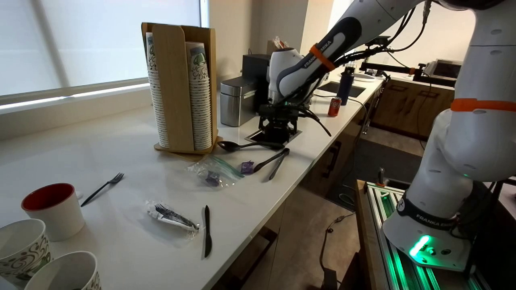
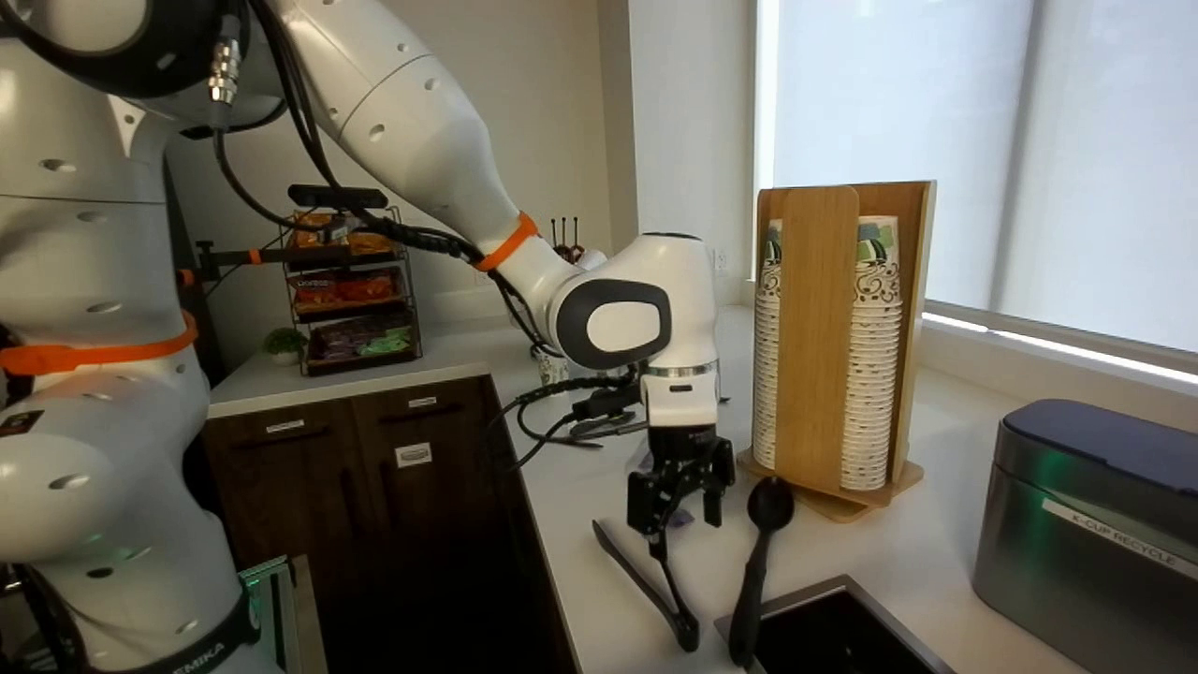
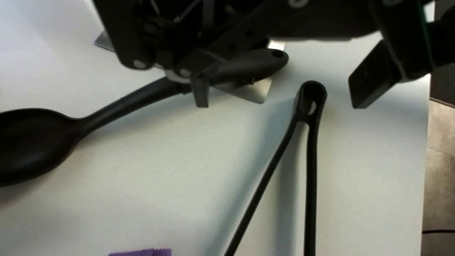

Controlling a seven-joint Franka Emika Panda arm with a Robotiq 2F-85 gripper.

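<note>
Black tongs lie spread in a V on the white counter, their hinged end toward my gripper in the wrist view. My fingers stand open above the counter, one finger on either side of that hinged end in this view, with nothing held. To the left rests a black spoon, its handle running beneath the left finger. In exterior view 1 the gripper hovers over the counter behind the tongs and the spoon. How high the fingertips are above the tongs is hard to tell.
A wooden cup holder stands beside the spoon. Near the tongs lie a purple packet and a clear plastic bag. A square opening is set into the counter. The counter's edge runs close by on the right.
</note>
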